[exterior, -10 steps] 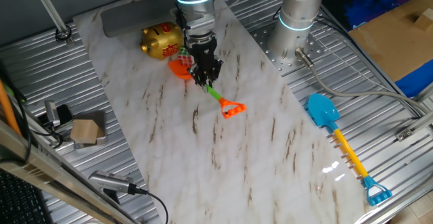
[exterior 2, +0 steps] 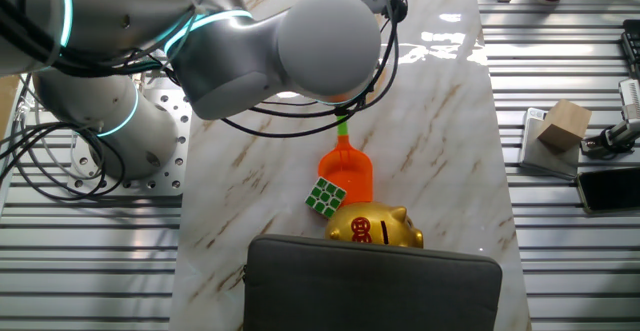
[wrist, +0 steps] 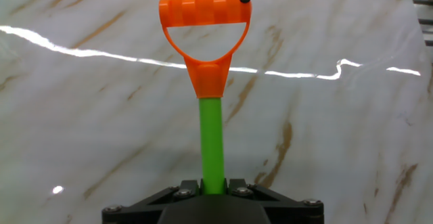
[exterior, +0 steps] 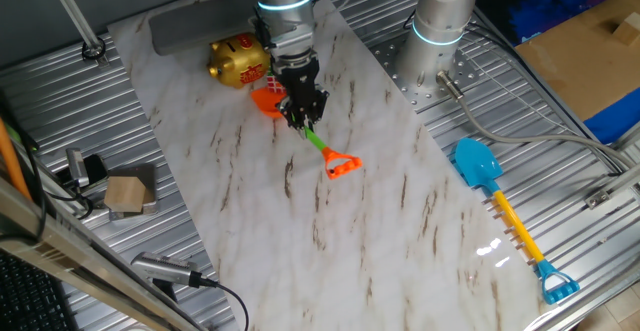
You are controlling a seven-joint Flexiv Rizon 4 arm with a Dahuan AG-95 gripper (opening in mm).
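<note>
A toy shovel has an orange scoop [exterior 2: 346,171], a green shaft [wrist: 212,136] and an orange D-shaped handle [wrist: 205,11]. In the wrist view my gripper is shut on the green shaft, a finger on either side of it. The handle extends beyond the fingers over the marble top. A puzzle cube [exterior 2: 326,197] with a green face up sits at the scoop's edge, overlapping it in exterior view 2; whether it rests inside or against the rim, I cannot tell. Close by stands a gold piggy bank [exterior: 239,60].
A grey case [exterior 2: 372,283] lies behind the piggy bank. On the slatted side surface is a blue and yellow shovel [exterior: 510,217]. A wooden block [exterior: 125,194] sits on the opposite side. The marble top [exterior: 330,261] is clear toward the front.
My gripper and the shovel it holds have shifted very slightly, the handle a little left. The cube beside the scoop shows differently coloured faces, so it has turned or tipped.
</note>
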